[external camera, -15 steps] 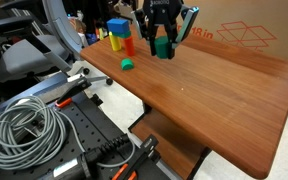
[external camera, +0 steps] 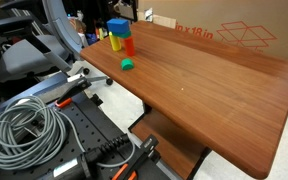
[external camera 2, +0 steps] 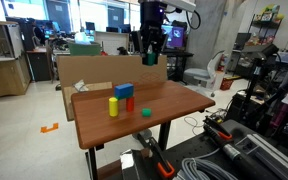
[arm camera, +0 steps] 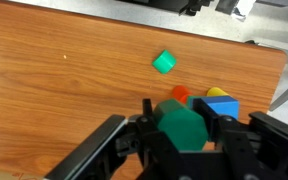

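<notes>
My gripper (external camera 2: 151,53) is shut on a green cylinder (arm camera: 182,130), held up above the table's far side in exterior view 2. In the wrist view the cylinder's round end faces the camera between the dark fingers. Below stand a red cylinder (external camera: 129,46), a yellow cylinder (external camera 2: 113,106) and a blue block (external camera: 118,25). A small green piece (external camera: 127,63) lies on the tabletop near the red cylinder. The held cylinder is apart from all of these and does not show in exterior view 1.
The brown wooden table (external camera: 209,90) is bare over most of its length. Beyond its near edge lies a coil of grey cable (external camera: 29,135) beside dark equipment. Cardboard (external camera: 254,25) stands behind the table.
The arm has carried the green cylinder up and toward the blue block's end of the table, out of the top of exterior view 1. The pieces on the table have not moved.
</notes>
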